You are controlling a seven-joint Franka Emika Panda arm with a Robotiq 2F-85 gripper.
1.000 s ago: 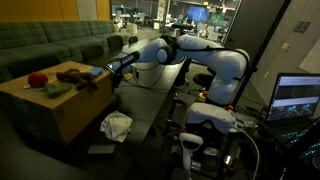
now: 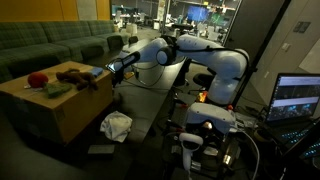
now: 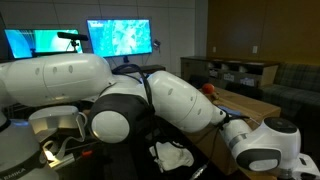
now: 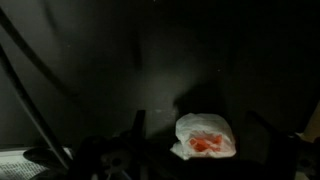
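Observation:
A crumpled white object (image 4: 205,136) with an orange-red patch shows near the bottom of the wrist view, against a dark surface. My gripper is open, its dark fingers to either side of that object in the picture; whether they touch it is too dark to tell. In exterior view 1 the gripper (image 2: 113,76) hangs low beside the right end of a brown wooden cabinet. A white cloth (image 2: 116,126) lies crumpled on the dark floor in front of the cabinet, and the same cloth (image 3: 172,157) shows under the arm in exterior view 2.
On the brown cabinet (image 2: 85,115) sit a red ball-like thing (image 2: 38,79), a brown soft item (image 2: 78,76) and a blue item (image 2: 97,71). A flat dark object (image 2: 101,150) lies on the floor near the cloth. A laptop (image 2: 295,95) stands at the right.

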